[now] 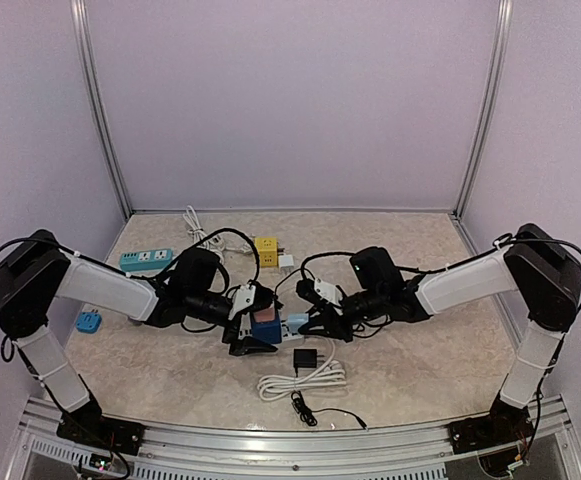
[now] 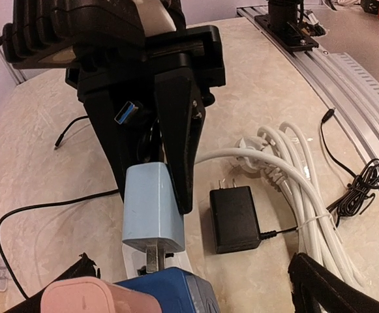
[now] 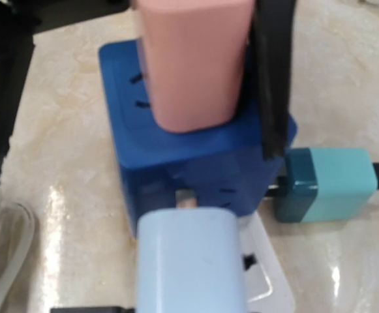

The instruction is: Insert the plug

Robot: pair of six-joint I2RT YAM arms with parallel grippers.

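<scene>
A light-blue plug (image 2: 151, 208) is clamped in my right gripper, which is shut on it. Its metal prongs (image 2: 152, 257) point at the side of the blue socket cube (image 2: 166, 287), and a length of bare metal shows between plug and cube. How deep the tips reach is unclear. A pink plug (image 3: 196, 65) sits on top of the cube (image 3: 127, 117). My left gripper (image 1: 255, 330) stands open around the cube and pink plug, its fingers (image 3: 274, 78) spread wide on either side, holding nothing.
Close in front of the cube are a black adapter (image 2: 233, 218) and a coiled white cable (image 1: 305, 382). A teal plug (image 3: 336, 182) is at another side of the cube. Behind stands a yellow cube (image 1: 266, 250); a teal power strip (image 1: 145, 260) lies at the back left.
</scene>
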